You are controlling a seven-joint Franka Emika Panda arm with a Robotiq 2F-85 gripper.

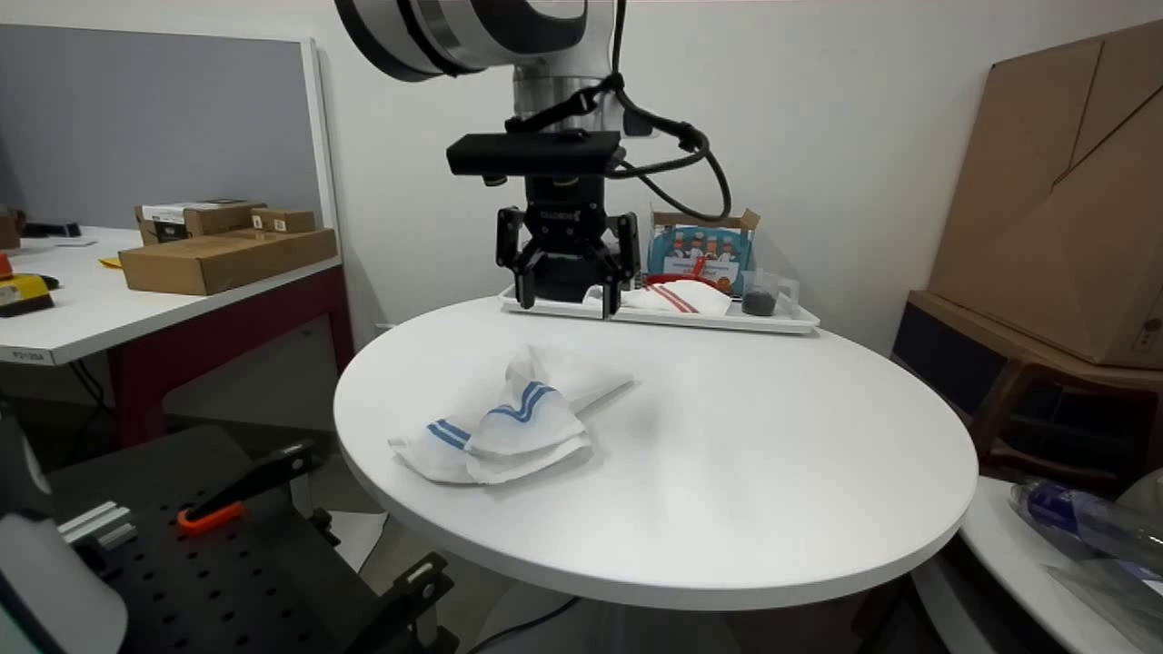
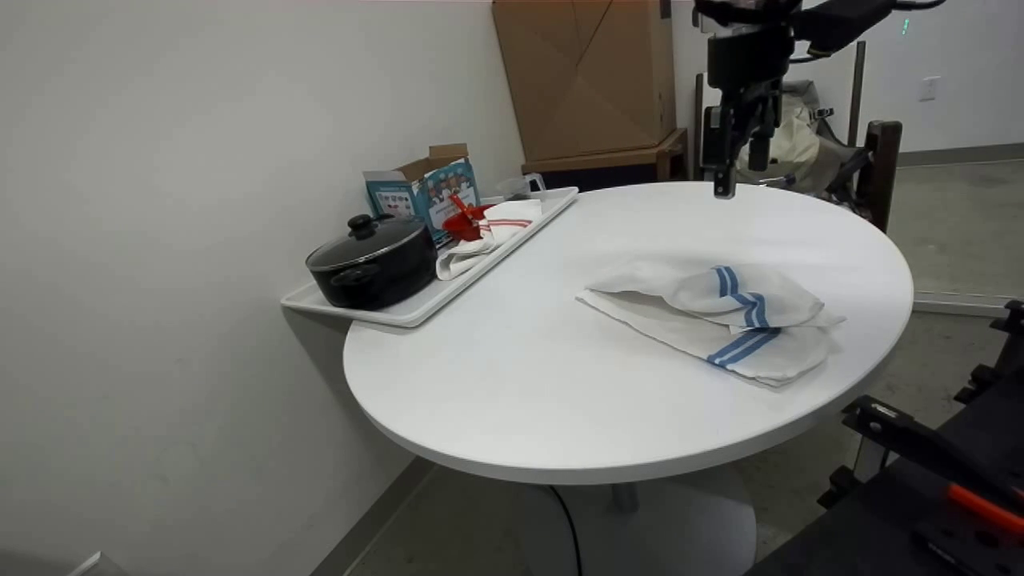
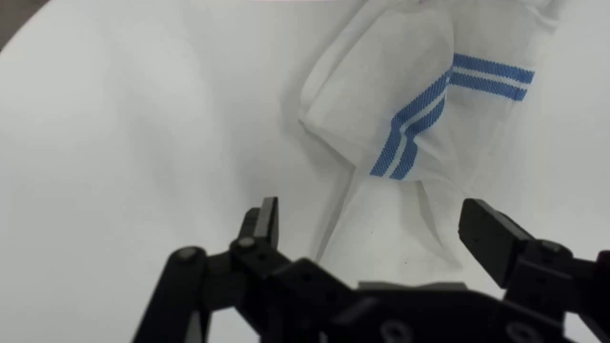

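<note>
A white towel with blue stripes [image 1: 531,431] lies loosely folded and rumpled on the left part of the round white table. In the wrist view the towel [image 3: 389,108] spreads from the top down between and below the fingers. My gripper [image 1: 564,303] hangs above the table, higher than the towel and apart from it. Its fingers [image 1: 526,283] stand wide apart with nothing between them. From the second exterior view, the gripper [image 2: 742,173] is well clear of the tabletop.
Along the wall stands a white tray [image 2: 422,312] with a lidded black pot [image 2: 379,269], a red-striped towel [image 2: 510,216], a teal box [image 2: 449,197] and a clear cup. The table's right half is bare. Cardboard boxes [image 1: 229,260] sit on the desk at left.
</note>
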